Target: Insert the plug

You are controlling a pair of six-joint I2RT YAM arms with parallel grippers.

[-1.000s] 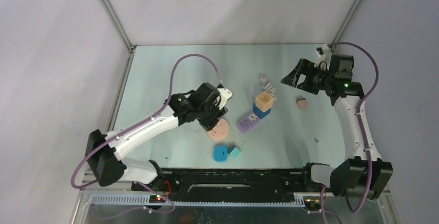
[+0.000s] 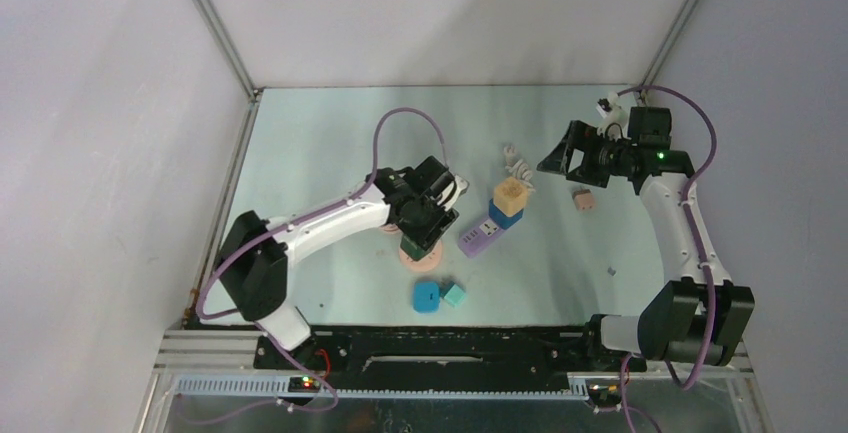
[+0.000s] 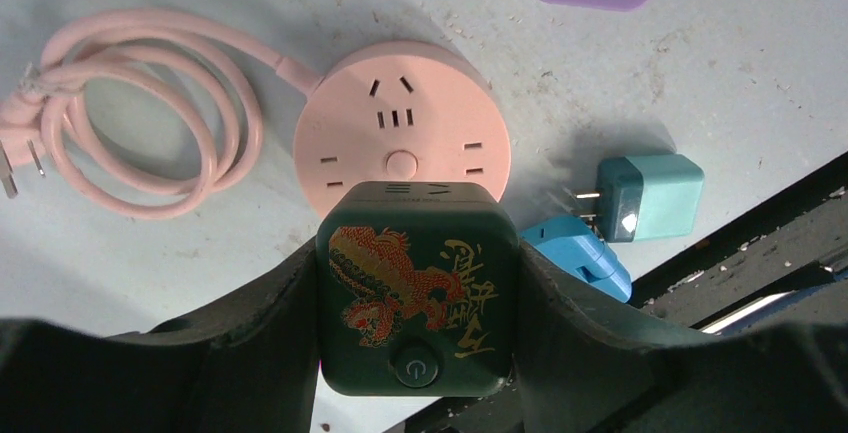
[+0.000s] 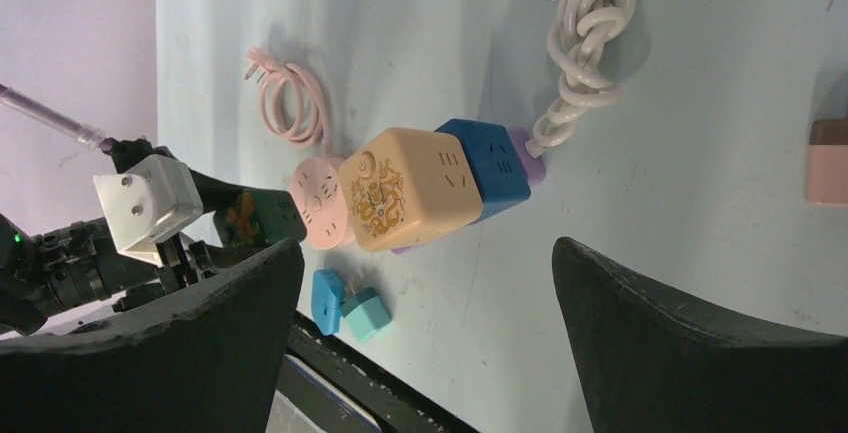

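Note:
My left gripper (image 2: 425, 233) is shut on a green cube plug (image 3: 415, 303) with a red dragon print, held over the round pink socket strip (image 3: 400, 113), whose slots and button show; its coiled pink cable (image 3: 150, 193) lies beside it. The plug's underside is hidden. My right gripper is open and empty, above the table to the right of a tan cube (image 2: 510, 193) and blue cube (image 2: 506, 217) on a purple power strip (image 2: 480, 239).
A blue adapter (image 2: 426, 296) and a teal one (image 2: 453, 294) lie at the near edge. A coiled white cable (image 2: 518, 168) and a small pink block (image 2: 584, 200) lie back right. The left rear is clear.
Over the last second my left gripper moved right and slightly forward with the green plug. The right arm shifted slightly left.

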